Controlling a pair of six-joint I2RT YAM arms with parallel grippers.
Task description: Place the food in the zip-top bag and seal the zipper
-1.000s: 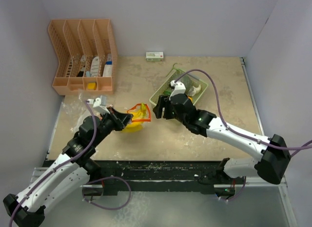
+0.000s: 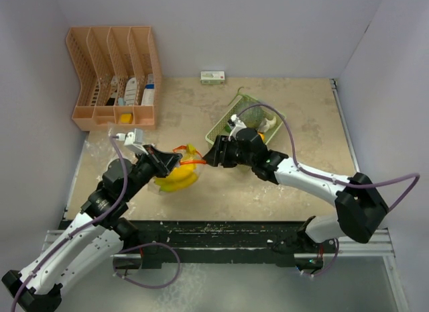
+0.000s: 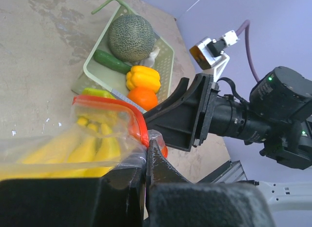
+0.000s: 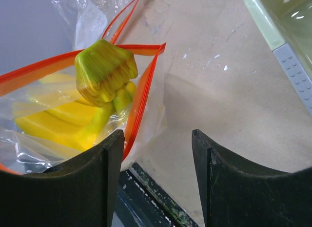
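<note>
The clear zip top bag (image 2: pixel 190 162) has a red-orange rim and its mouth gapes in the right wrist view. Inside it lie yellow bananas (image 4: pixel 68 123) with a yellow-green stem end. My left gripper is shut on the edge of the bag, thin plastic showing at its tips. Across from it, my right gripper is part open, with bare table visible between its fingers. The bag's red rim runs down close by its left finger (image 4: pixel 116 144); whether they touch I cannot tell.
Behind the right gripper stands a green basket (image 3: pixel 165 66) holding a melon (image 3: pixel 131 37), a cucumber (image 3: pixel 111 61), a yellow pepper (image 3: pixel 143 77) and an orange item (image 3: pixel 142 97). A pink divided rack (image 2: pixel 84 117) is at the back left. A small box (image 2: pixel 212 77) sits by the wall.
My right gripper has come left and toward the table's front, up to the bag. The bag's wide red mouth now looks narrower from above. My left gripper has risen slightly.
</note>
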